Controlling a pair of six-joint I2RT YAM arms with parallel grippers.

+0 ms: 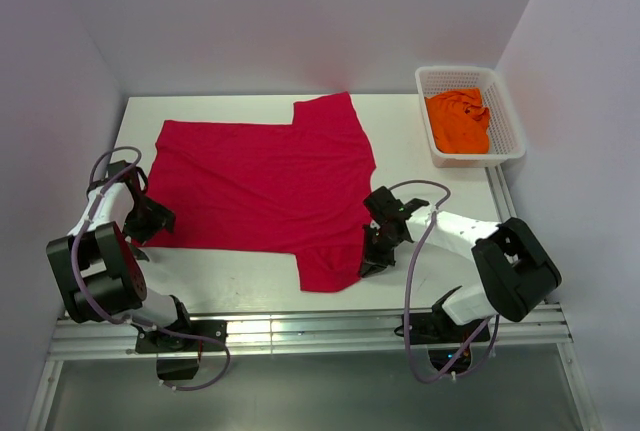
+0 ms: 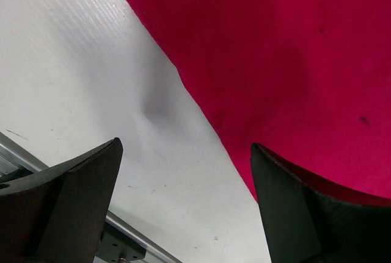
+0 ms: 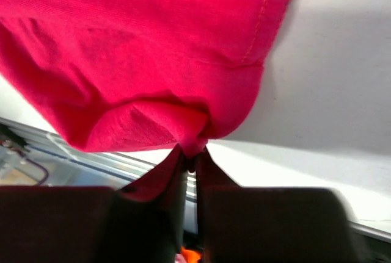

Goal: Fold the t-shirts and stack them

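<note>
A red T-shirt lies spread flat on the white table, sleeves toward back and front at its right end. My left gripper is over the shirt's front left corner; in its wrist view the fingers stand open above the hem. My right gripper is at the near sleeve; in its wrist view the fingertips are closed on a pinched fold of the sleeve's edge.
A white basket holding orange cloth stands at the back right. Bare table shows along the front. Walls enclose the back and sides.
</note>
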